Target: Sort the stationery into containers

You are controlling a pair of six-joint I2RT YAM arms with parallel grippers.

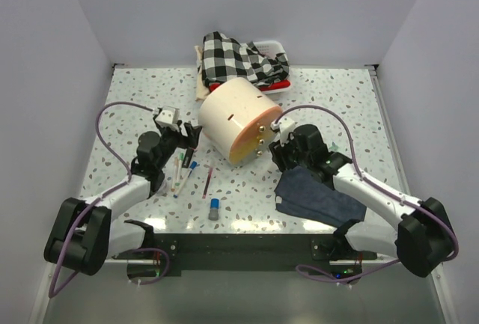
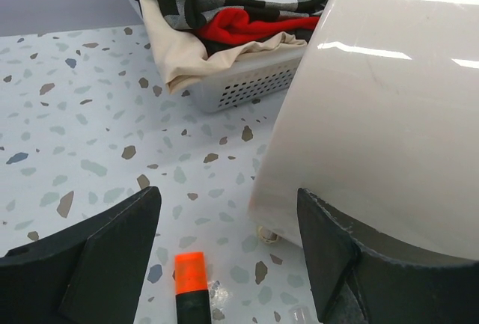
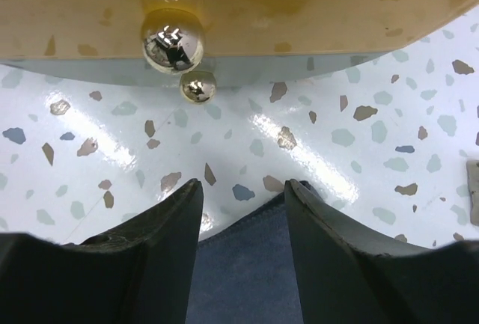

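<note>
A large white cylinder [image 1: 233, 114] with an orange end and metal knobs [image 3: 173, 40] lies mid-table. My left gripper stands open at its left side, above a marker with an orange cap [image 2: 191, 268]. Several pens and markers, including a red pen [image 1: 206, 183], and a blue-capped item [image 1: 214, 208] lie at the front left. My right gripper is open below the knobbed end, above a dark blue cloth [image 1: 314, 200], with nothing visible between its fingers.
A white basket [image 2: 247, 84] with checked, red and beige cloths stands at the back. The back corners of the table [image 1: 344, 92] are mostly clear. The front edge runs below the items.
</note>
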